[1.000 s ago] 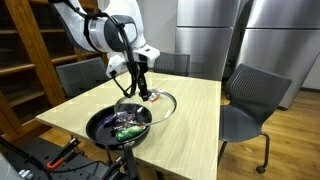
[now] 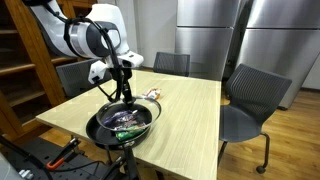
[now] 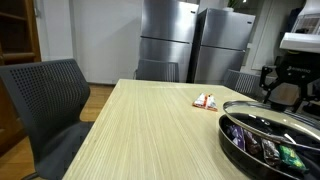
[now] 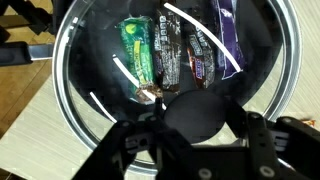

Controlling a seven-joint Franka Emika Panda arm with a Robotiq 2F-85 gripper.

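A clear glass lid (image 2: 143,113) with a dark knob (image 4: 194,116) hangs from my gripper, which is shut on that knob. The lid is above the black pan (image 2: 97,133), slightly tilted in exterior view 1, and covers much of its opening. Through the glass in the wrist view several wrapped bars show inside the pan, among them a green one (image 4: 138,52), a brown one (image 4: 168,50) and a purple one (image 4: 228,36). In exterior view 2 the lid (image 3: 262,118) stands over the pan (image 3: 238,155). Whether its rim touches the pan is unclear.
A small red and white packet (image 3: 205,102) lies on the wooden table (image 3: 155,130) beyond the pan. Most of the tabletop is clear. Black chairs (image 2: 250,105) stand around the table.
With the lid in its hold, my gripper has moved left and slightly down in exterior view 1. The lid now overlaps the pan more. The pan has stayed put.
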